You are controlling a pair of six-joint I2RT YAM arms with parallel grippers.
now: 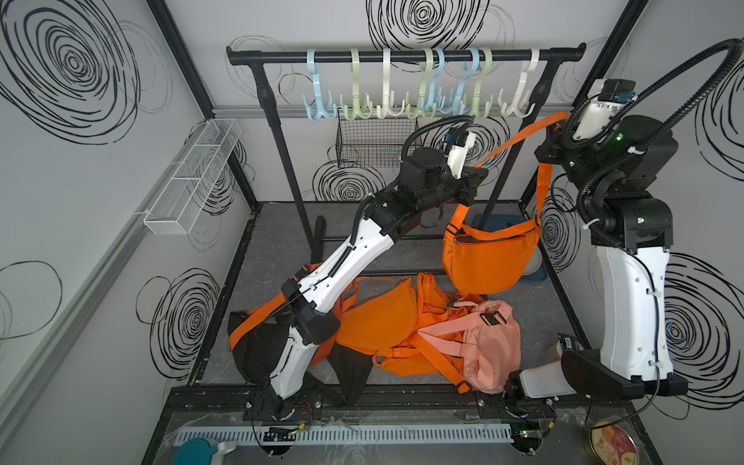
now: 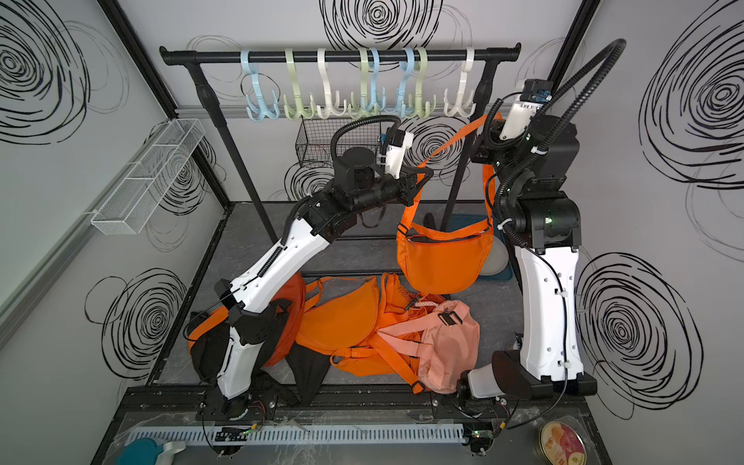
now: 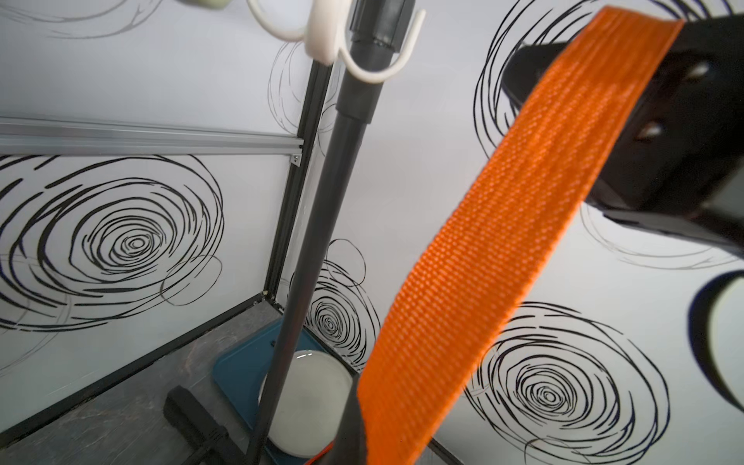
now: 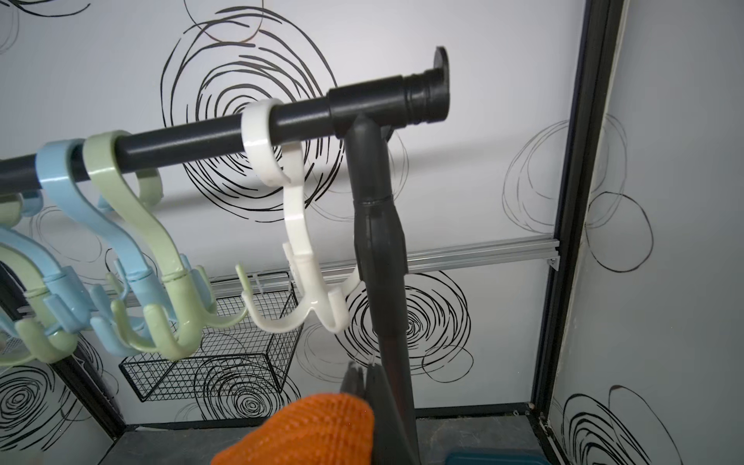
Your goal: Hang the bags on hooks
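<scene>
An orange bag (image 1: 488, 259) hangs in the air below both grippers, its strap (image 3: 503, 240) stretched up between them. My left gripper (image 1: 476, 182) is shut on the strap's left side, below the hooks; the strap fills much of the left wrist view. My right gripper (image 1: 548, 147) is higher, shut on the strap's upper right. In the right wrist view the strap (image 4: 302, 430) shows at its fingertips, below and in front of the rightmost white hook (image 4: 310, 302). Colored hooks (image 2: 294, 100) hang along the black rail (image 2: 341, 55).
Several orange, pink and black bags (image 1: 372, 325) lie on the floor below. A blue tray (image 3: 236, 360) with a plate sits at the back right. A wire basket (image 2: 314, 139) is behind the hooks, a white wire shelf (image 1: 186, 178) on the left wall. The rail's posts stand beside the grippers.
</scene>
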